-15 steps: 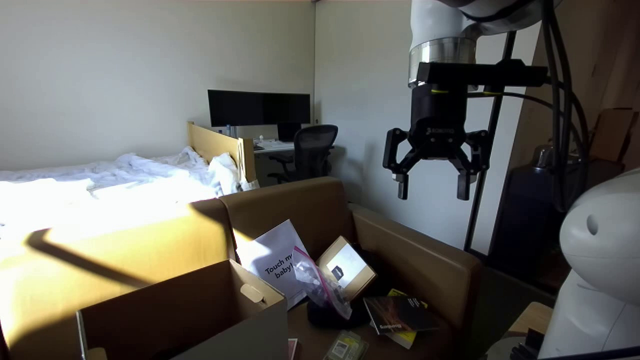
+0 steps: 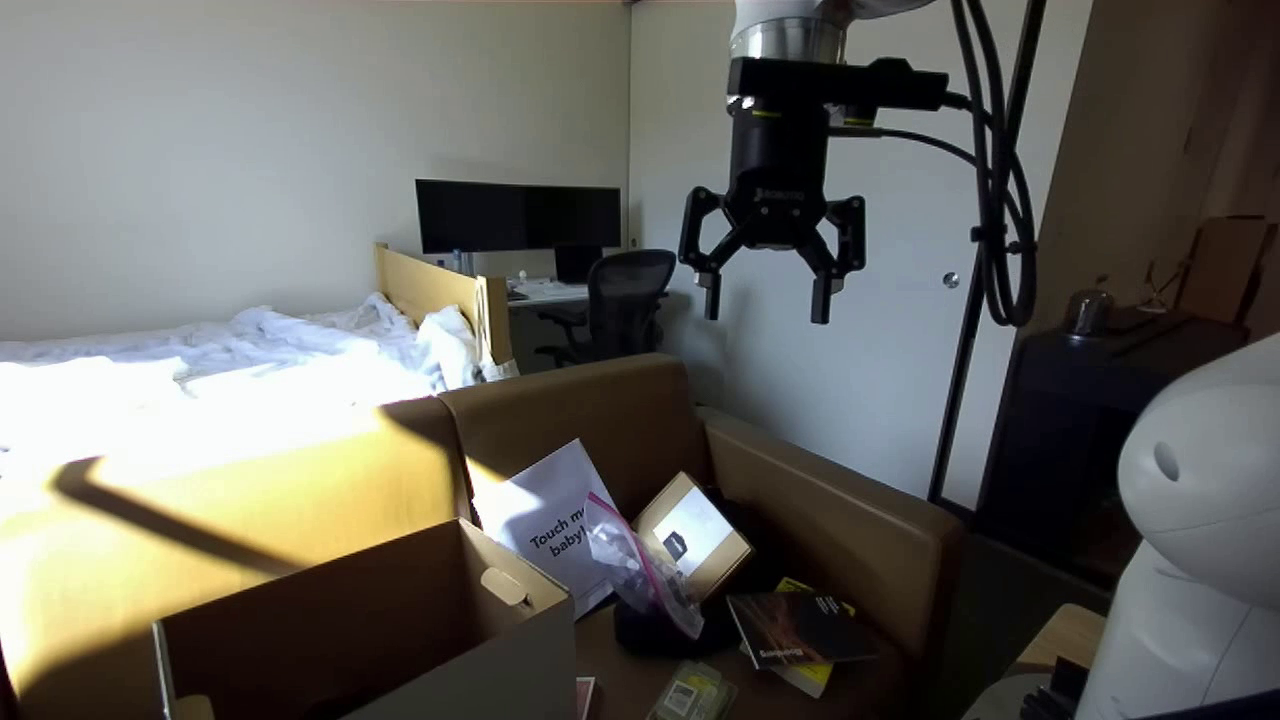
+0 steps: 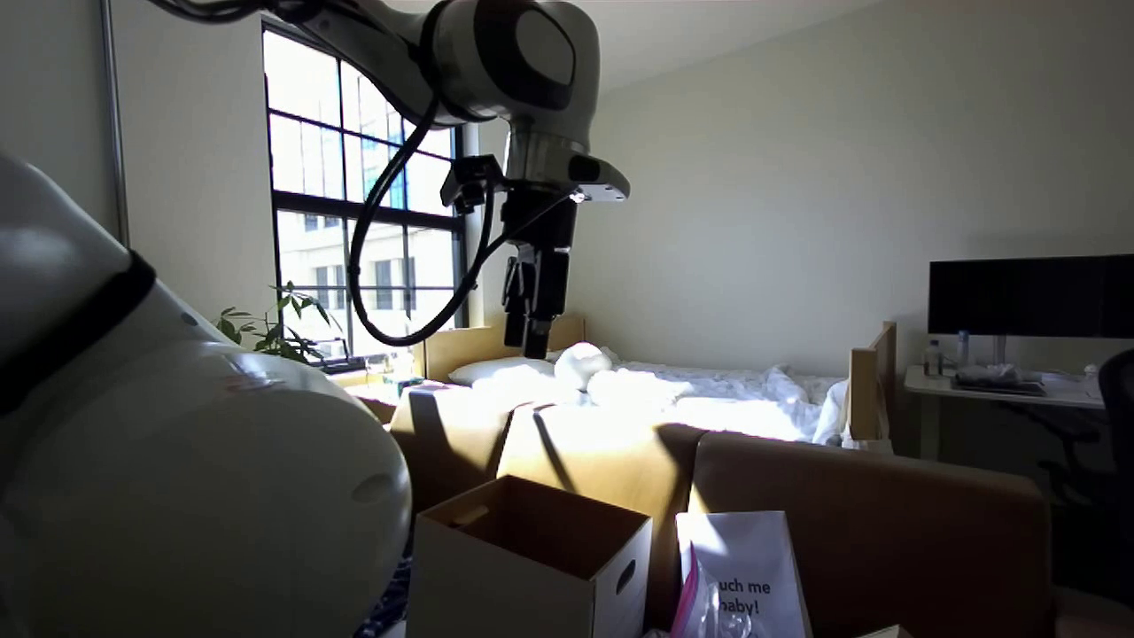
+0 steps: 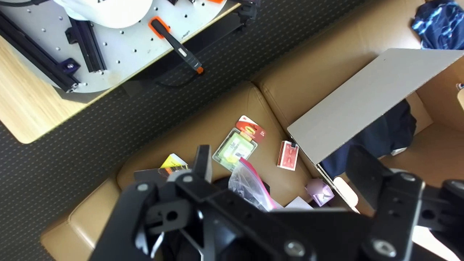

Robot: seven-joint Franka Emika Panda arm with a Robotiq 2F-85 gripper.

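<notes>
High above the sofa hangs my gripper (image 2: 768,302), open, its two fingers well apart and nothing between them. In the wrist view the dark fingers (image 4: 202,163) spread wide over the seat. Below them lie a clear zip bag with a pink seal (image 4: 250,185), a green package (image 4: 236,148), a red card (image 4: 251,128) and a red card box (image 4: 288,155). A large open cardboard box (image 2: 504,624) stands on the sofa, dark cloth (image 4: 382,130) inside it. The second exterior view shows the gripper (image 3: 532,346) side-on, higher than the box.
Leaning on the backrest are a white "Touch me baby!" sheet (image 2: 546,510) and, nearby, a small box (image 2: 702,536). A dark book (image 2: 798,630) lies by the armrest (image 2: 828,492). My base stands on a table (image 4: 26,121) beside the sofa. The air around the gripper is clear.
In exterior view 1 my gripper has moved left and up in the picture, staying open and empty. The sofa, the box and the things on the seat look unchanged.
</notes>
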